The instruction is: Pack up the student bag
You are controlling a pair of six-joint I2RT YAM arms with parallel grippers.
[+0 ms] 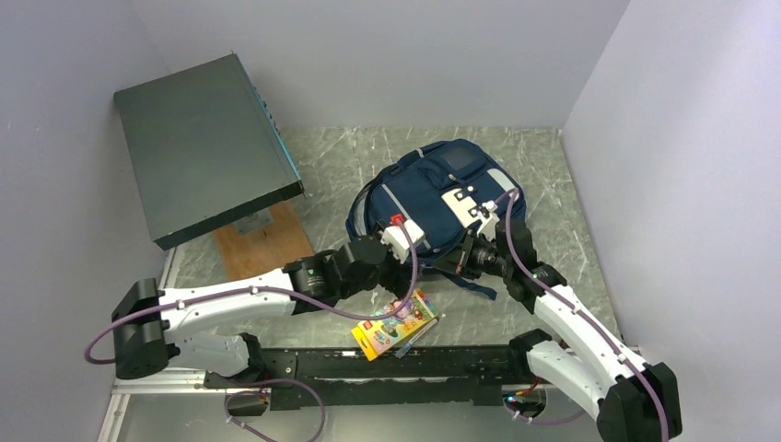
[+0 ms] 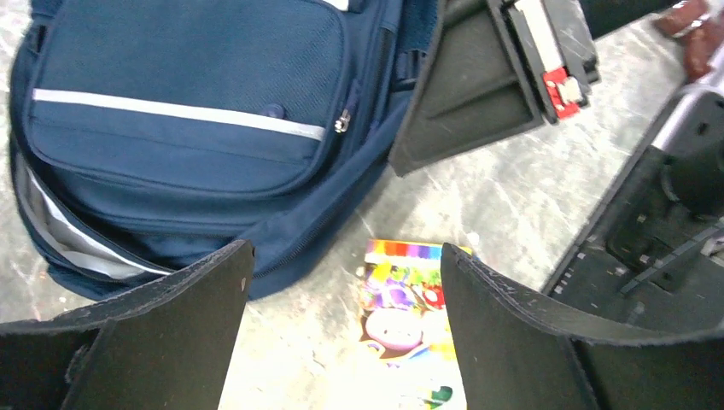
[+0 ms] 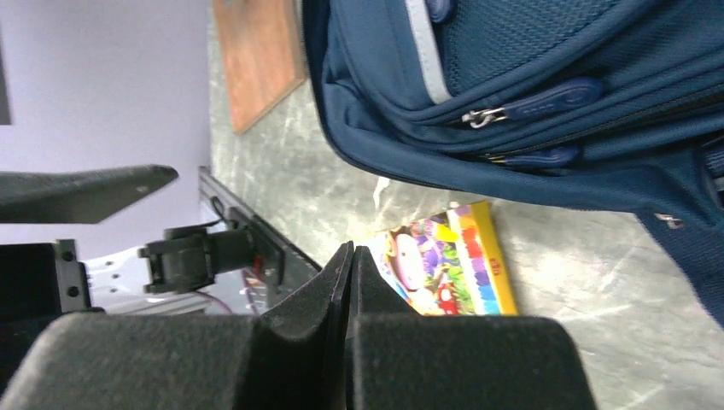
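The navy student bag [image 1: 433, 184] lies on the marble-patterned surface, its top flap now down over the opening. My left gripper stands open, with nothing held, just in front of the bag's near edge. In the left wrist view a colourful flat pack [image 2: 401, 299] shows on the floor between and beyond its fingers. My right gripper is shut with nothing visible between its tips, near the bag's front right side. In the top view the pack [image 1: 391, 327] lies at the front with a slim pen-like item [image 1: 417, 337] beside it.
A large dark box-like panel [image 1: 207, 147] stands at the left over a wooden board [image 1: 264, 244]. The two arms are close together at the bag's front. Bare surface [image 1: 576, 249] lies right of the bag. Grey walls enclose the sides.
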